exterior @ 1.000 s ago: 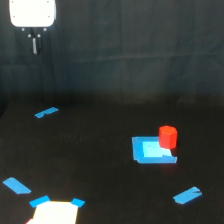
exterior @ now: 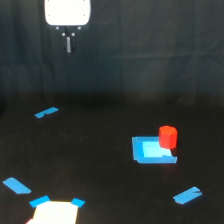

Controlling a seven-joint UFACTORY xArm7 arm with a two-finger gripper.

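Observation:
A small red block (exterior: 168, 137) stands at the right of the dark table, over the back right part of a white square with a blue border (exterior: 141, 158). High at the upper left hangs my gripper (exterior: 69, 50), below a white arm end. It is far from the block, and no object shows at its fingertips. The fingers are too small and dark here to tell whether they are open or shut.
Blue tape strips lie at the left (exterior: 17, 186), farther back (exterior: 46, 112), and at the front right (exterior: 187, 195). A bright white object (exterior: 54, 213) is cut off by the bottom edge. The table's middle is clear.
My gripper has moved to the right along the top of the view, at about the same height. The red block and the tape marks have stayed where they were.

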